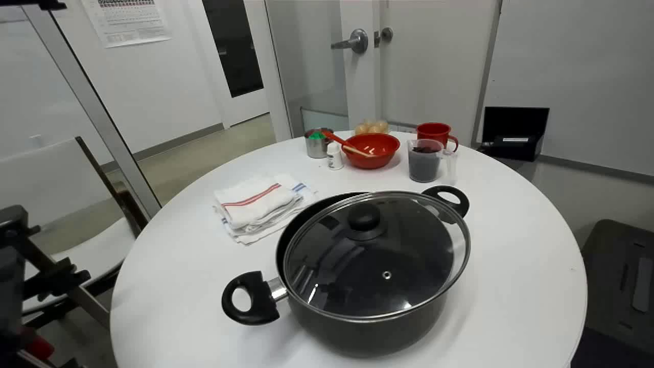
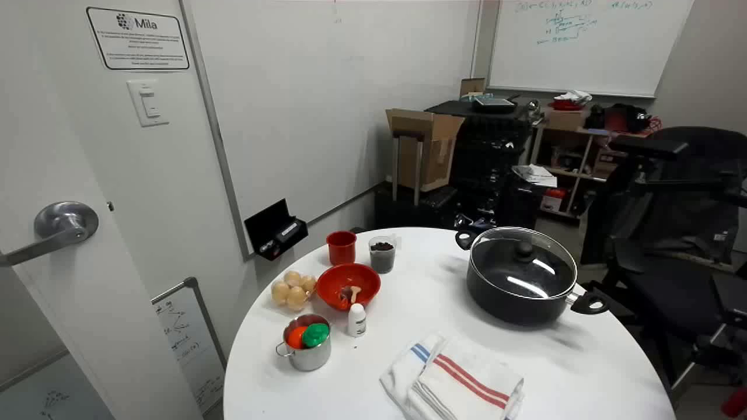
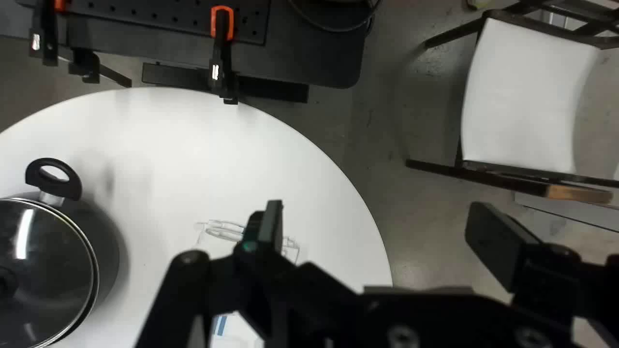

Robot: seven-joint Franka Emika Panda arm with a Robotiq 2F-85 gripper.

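Observation:
Wide open and empty, my gripper hangs above the table's edge in the wrist view; neither exterior view shows it. A dark pot [image 2: 515,301] stands on the white table, its glass lid [image 1: 368,263] resting tilted and off-centre, with a dark gap along one rim in exterior view 1. Beside the pot lies a folded white towel [image 1: 257,205] with red and blue stripes. My gripper partly hides this towel [image 3: 238,330] in the wrist view, and the pot [image 3: 104,249] sits to the left there.
Grouped at the table's other side are a red bowl [image 2: 367,283], a red mug [image 2: 341,248], a cup with dark contents [image 2: 382,258], eggs [image 2: 296,297], a white bottle [image 2: 357,322] and a steel cup [image 2: 310,356]. A chair [image 3: 522,98] stands beyond the table edge.

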